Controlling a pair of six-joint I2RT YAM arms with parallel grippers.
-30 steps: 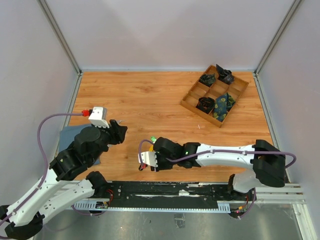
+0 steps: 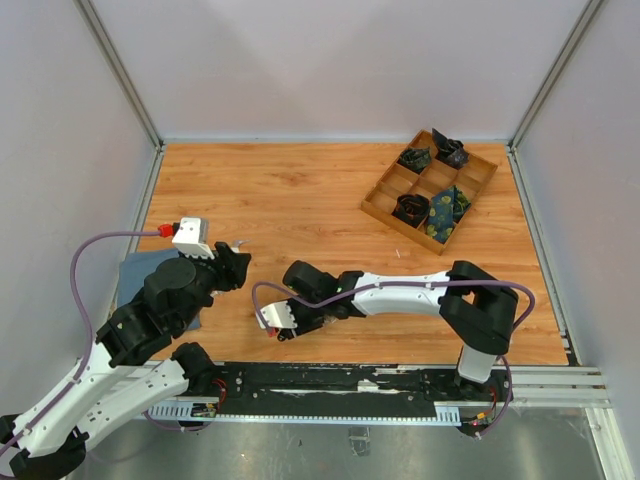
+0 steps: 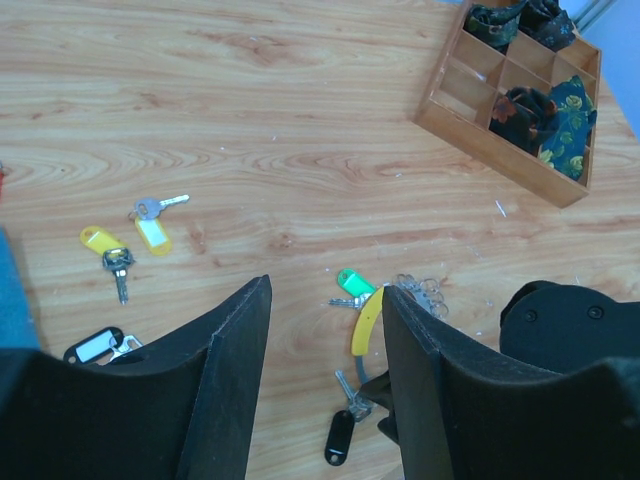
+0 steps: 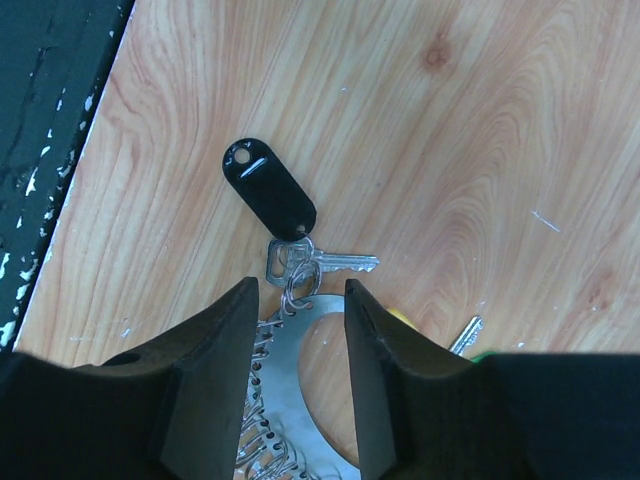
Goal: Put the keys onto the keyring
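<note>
Near the table's front lies the curved yellow-and-grey keyring (image 4: pixel 287 375), strung with several small metal rings. Touching its end, between the tips of my open right gripper as seen from above, is a silver key (image 4: pixel 345 261) with a black tag (image 4: pixel 268 190). A second key (image 3: pixel 350 301) with a green tag (image 3: pixel 355 282) rests beside the yellow part (image 3: pixel 367 322). My left gripper hovers over the table, open and empty. Further left are two keys with yellow tags (image 3: pixel 153 235) and another black tag (image 3: pixel 94 345) with a key.
A wooden divided box (image 2: pixel 380 205) holding dark cloth pieces stands at the back right. A blue cloth (image 2: pixel 140 270) lies at the left edge. The back middle of the table is bare. My right arm (image 2: pixel 400 297) crosses the front right.
The right arm has moved leftward over the front of the table. The left arm has barely shifted.
</note>
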